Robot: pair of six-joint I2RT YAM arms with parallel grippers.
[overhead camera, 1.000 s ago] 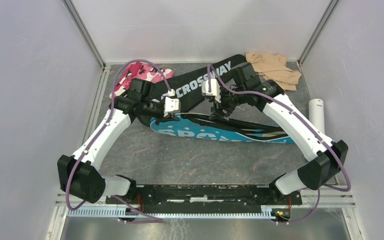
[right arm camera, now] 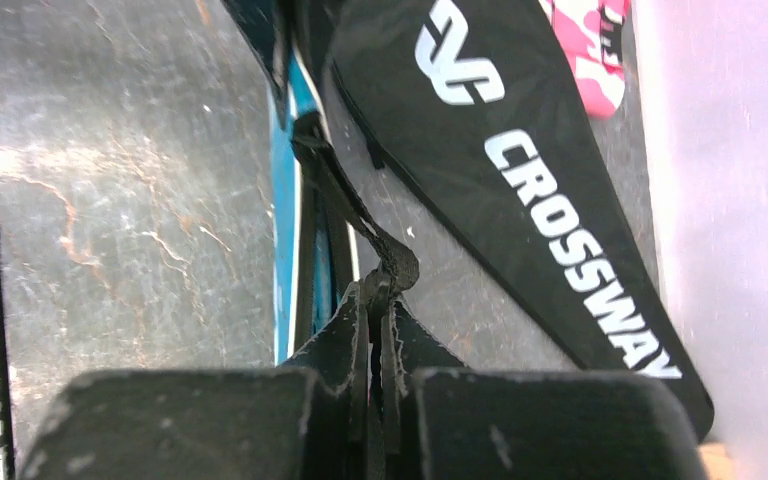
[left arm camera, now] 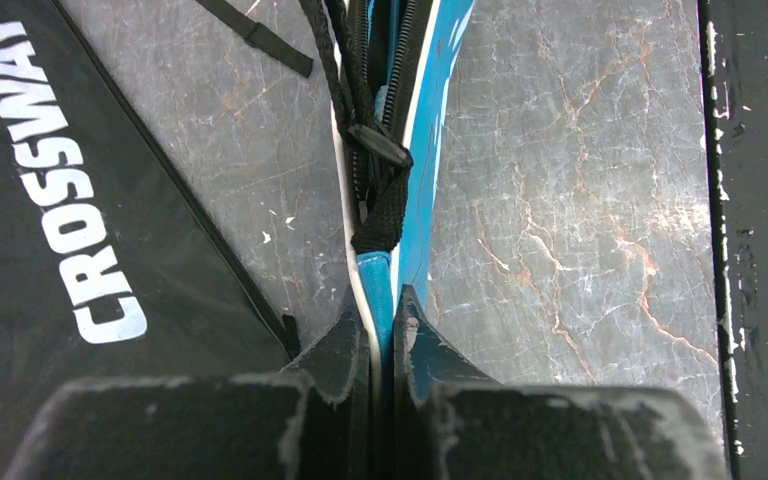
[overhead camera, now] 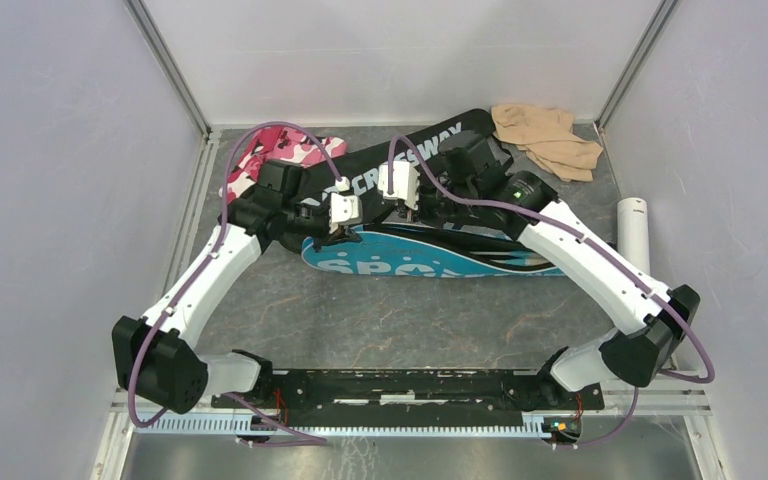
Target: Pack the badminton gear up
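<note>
The blue racket bag (overhead camera: 360,258) lies lengthwise across the floor, its black-zippered opening along the top. My left gripper is shut on the bag's blue, white-piped left end, beside a black strap and zipper. My right gripper is shut on a black strap (right arm camera: 355,205) above the bag's opening, the strap rising between its fingertips in the right wrist view. Behind lies a flat black CROSSWAY bag (overhead camera: 425,140), angled up toward the back right.
A pink camouflage cloth (overhead camera: 260,150) lies back left and a tan cloth (overhead camera: 545,140) back right. A white roll (overhead camera: 633,235) lies by the right wall. The grey floor in front (overhead camera: 410,320) is clear.
My right gripper has moved left, nearer my left one, and now grips the strap; the right arm has shifted with it. The left gripper has stayed on the bag's end.
</note>
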